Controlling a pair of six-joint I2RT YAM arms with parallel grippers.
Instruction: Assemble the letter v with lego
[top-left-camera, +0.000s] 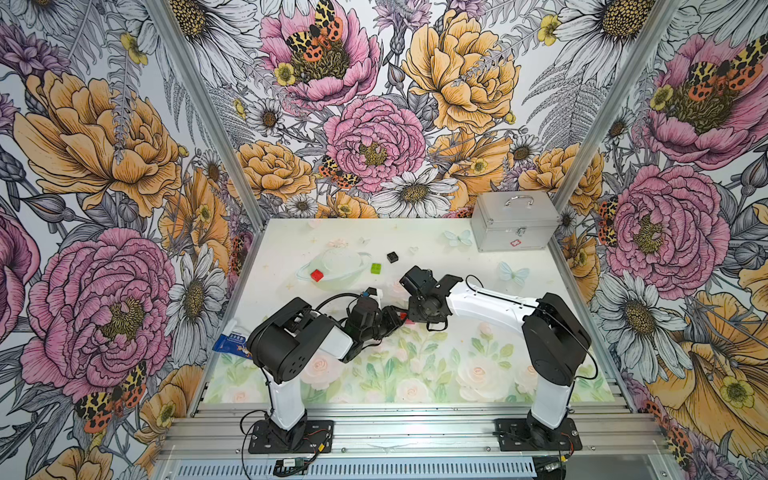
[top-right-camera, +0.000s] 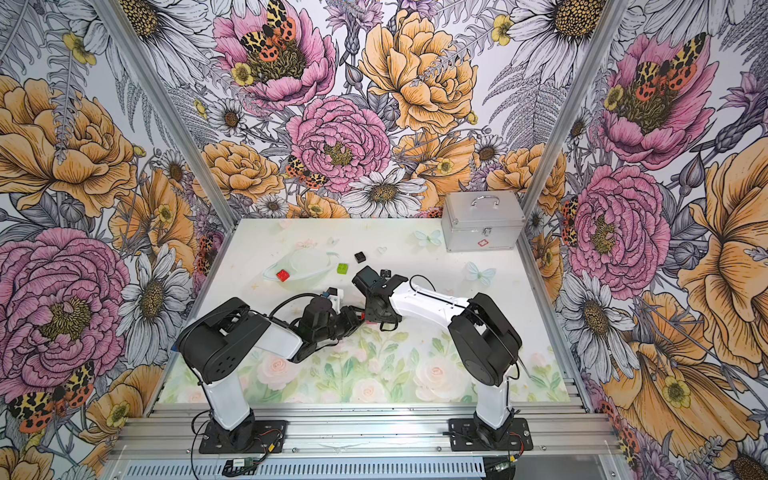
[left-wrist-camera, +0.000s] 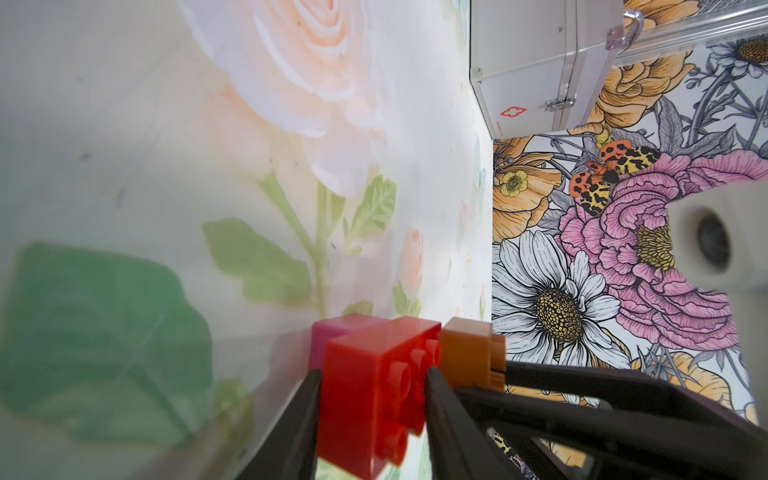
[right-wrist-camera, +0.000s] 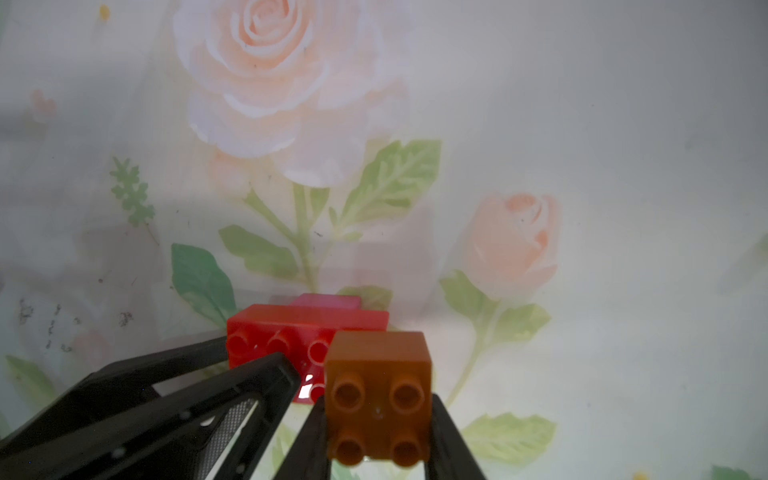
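Note:
Near the middle of the table, my two grippers face each other just above the surface. My left gripper is shut on a red brick (left-wrist-camera: 352, 392), its studs facing the right gripper's side. A pink brick (right-wrist-camera: 326, 301) shows just behind that red one, apparently joined to it. My right gripper is shut on an orange-brown brick (right-wrist-camera: 377, 368) with its studs facing the wrist camera. That brick overlaps the red one's end in the right wrist view; whether they touch I cannot tell. In the top views the arms mostly hide the held bricks.
Loose on the table behind the arms lie another red brick (top-left-camera: 317, 275), a green brick (top-left-camera: 376, 269) and a black brick (top-left-camera: 393, 257). A silver case (top-left-camera: 516, 224) stands at the back right. A blue packet (top-left-camera: 231, 344) lies at the left edge. The front table area is clear.

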